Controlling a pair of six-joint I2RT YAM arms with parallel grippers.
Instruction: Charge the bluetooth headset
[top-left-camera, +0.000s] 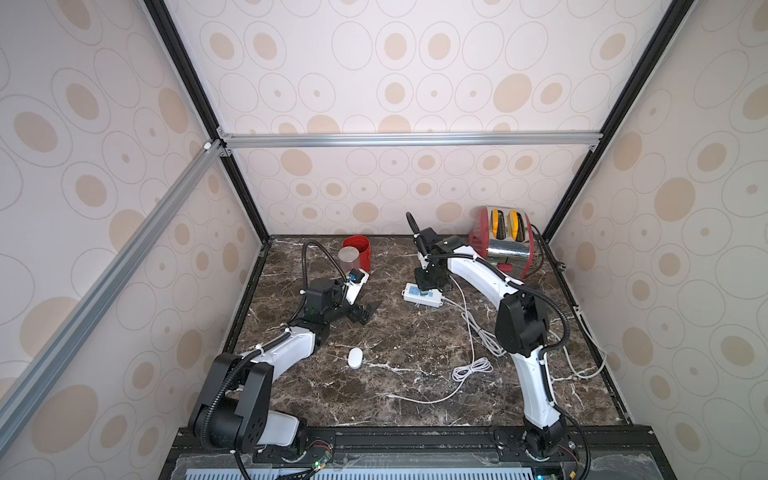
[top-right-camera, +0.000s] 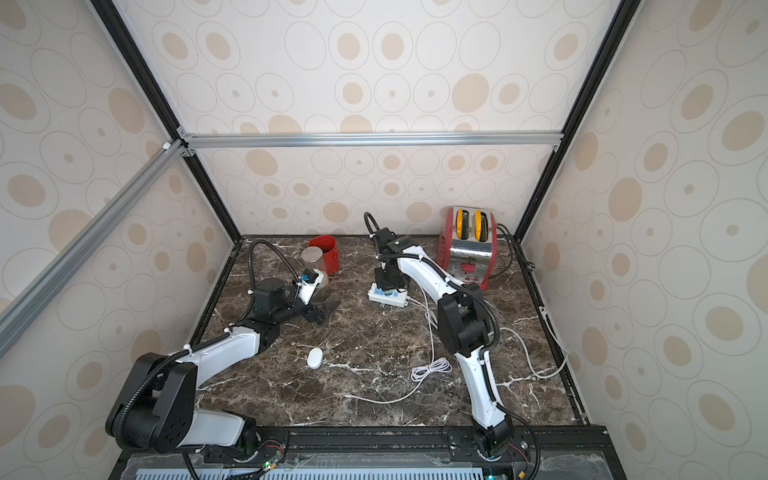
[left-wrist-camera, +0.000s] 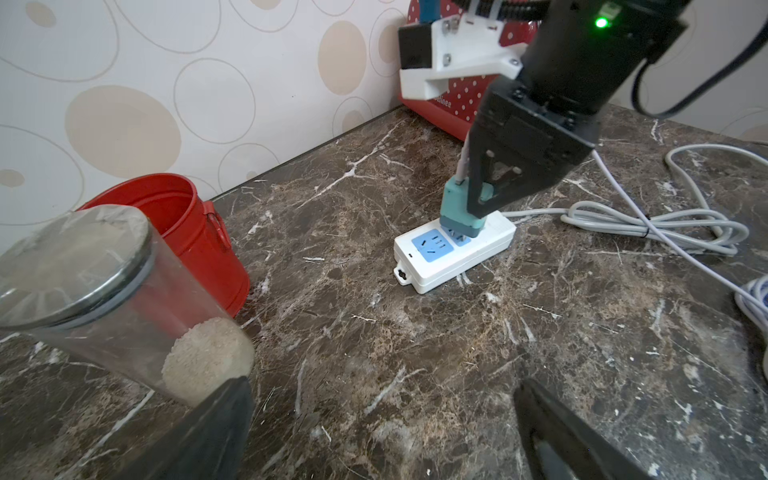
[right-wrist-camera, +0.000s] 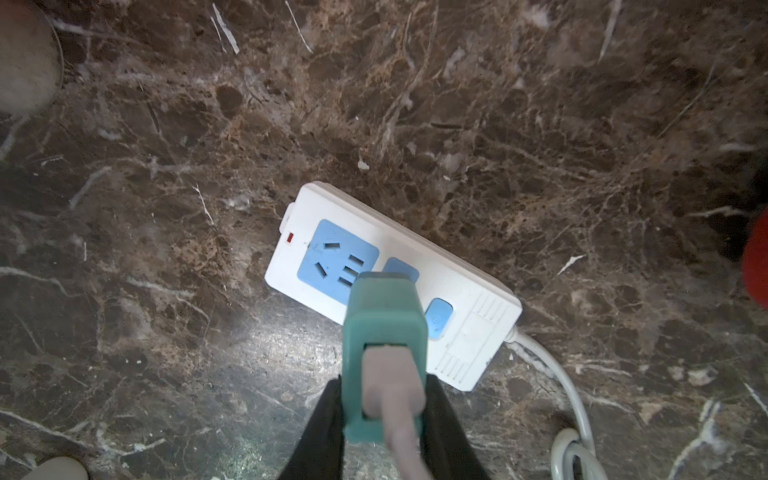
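A white power strip (right-wrist-camera: 472, 320) with blue sockets lies on the table, near the middle back. My right gripper is shut on a teal charger plug (right-wrist-camera: 385, 320), and a white cable runs from the plug's near end. In the left wrist view the plug (left-wrist-camera: 462, 209) stands right at the strip's (left-wrist-camera: 480, 254) second blue socket; whether its prongs are in cannot be told. My left gripper hangs open and empty to the left of the strip. The white headset case (top-left-camera: 355, 357) lies on the table in front of it.
A glass jar (left-wrist-camera: 120, 296) and a red bucket (left-wrist-camera: 192, 232) stand at the back left, close to my left gripper. The toaster (top-left-camera: 504, 240) is at the back right. Coiled white cable (top-left-camera: 472, 369) lies right of centre; the front middle is mostly clear.
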